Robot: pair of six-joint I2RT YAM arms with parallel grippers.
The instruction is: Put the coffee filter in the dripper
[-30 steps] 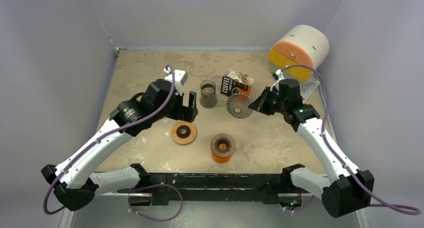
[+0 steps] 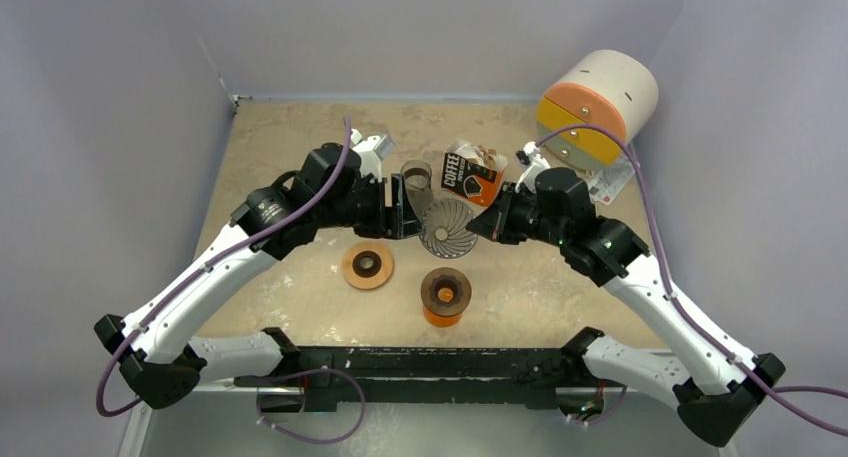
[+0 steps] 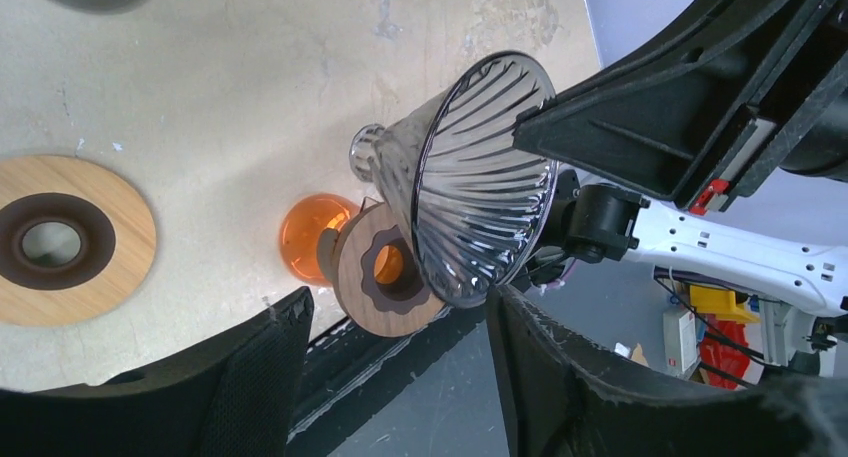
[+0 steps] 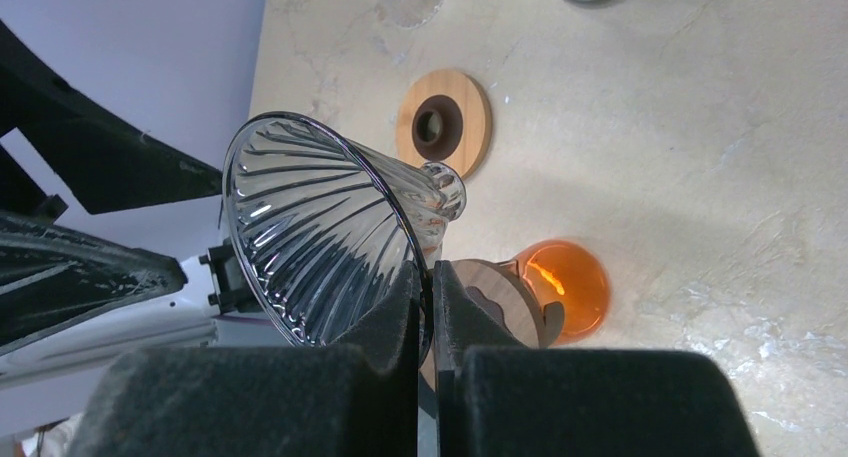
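Above the table's middle hangs a clear ribbed glass cone, tilted, its wide mouth turned up. My right gripper is shut on its rim; in the left wrist view one dark finger lies over that rim. My left gripper stands open at the cone's other side, nothing clasped between its fingers. Whether it touches the glass, I cannot tell. A round wooden holder with a dark scalloped collar sits on an orange base near the front. No paper filter shows in the cone.
A wooden ring with a dark centre lies left of the holder. Behind the cone are a smoky glass vessel and a coffee bag. A drawer cabinet stands at the back right. Front right table is clear.
My right gripper has carried the cone left, towards the left gripper. Over the full second the left gripper moved right, closer to the cone, staying open. Table objects stayed put.
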